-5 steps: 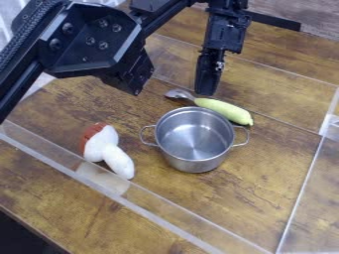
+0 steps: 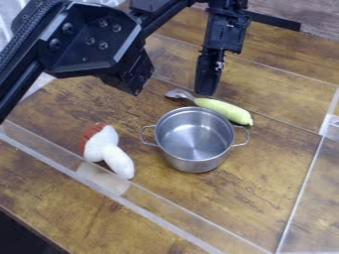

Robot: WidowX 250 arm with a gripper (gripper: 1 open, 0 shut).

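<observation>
My black gripper [image 2: 209, 77] hangs pointing down over the back of the table, above and behind a pale yellow-green elongated vegetable [image 2: 223, 110] and a spoon [image 2: 177, 93]. Its fingers look shut, with nothing seen between them. A steel pot [image 2: 195, 144] with two handles stands empty in the middle, just in front of the vegetable. At the lower left lies a white mushroom with a red-brown part [image 2: 94, 133] and a white rounded stem [image 2: 117, 161].
A pale reflection of the toy mushroom shows in the clear strip by it. Clear low strips border the wooden work surface [image 2: 265, 79] at front and right. Free wood shows at the right and back.
</observation>
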